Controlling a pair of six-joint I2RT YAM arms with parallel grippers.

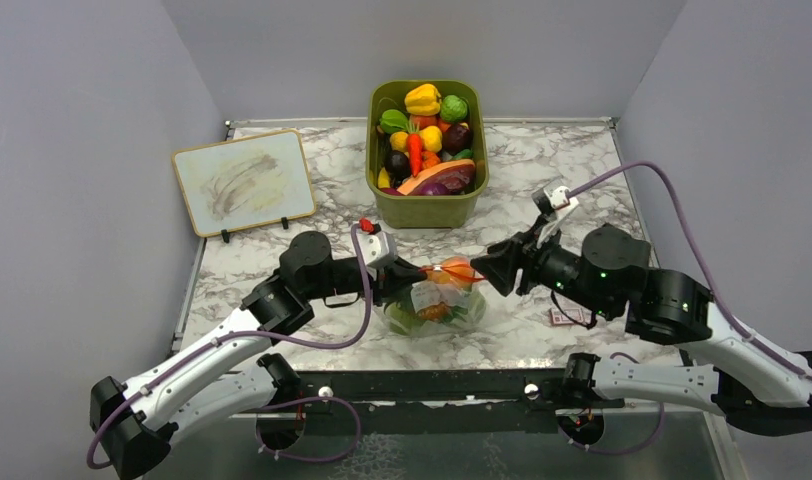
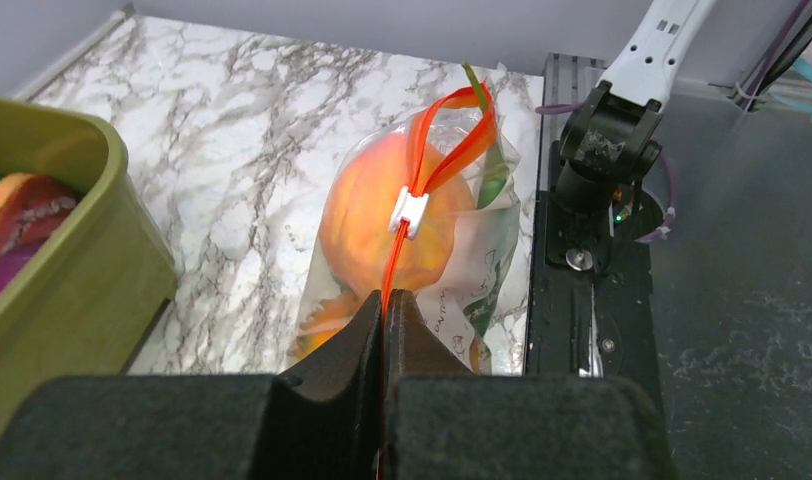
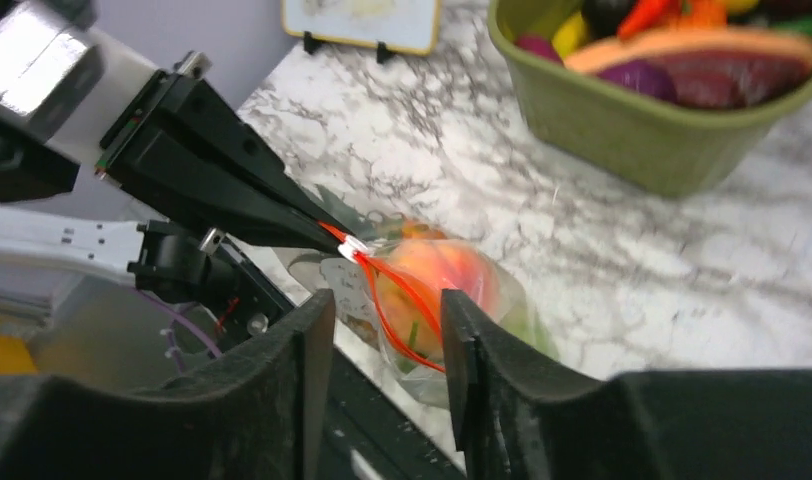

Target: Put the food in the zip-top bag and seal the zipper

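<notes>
A clear zip bag (image 1: 434, 305) with food inside, including a large orange item (image 2: 372, 215), lies on the marble counter. Its red zipper strip carries a white slider (image 2: 409, 212). My left gripper is shut on the red strip just beyond the slider. My right gripper is part open above the bag's right end, its fingers on either side of the loop of red strip in its wrist view; whether they touch it cannot be told.
A green bin (image 1: 427, 210) of vegetables and fruit stands behind the bag. A whiteboard (image 1: 242, 180) on clips is at the back left. The counter right of the bin is clear.
</notes>
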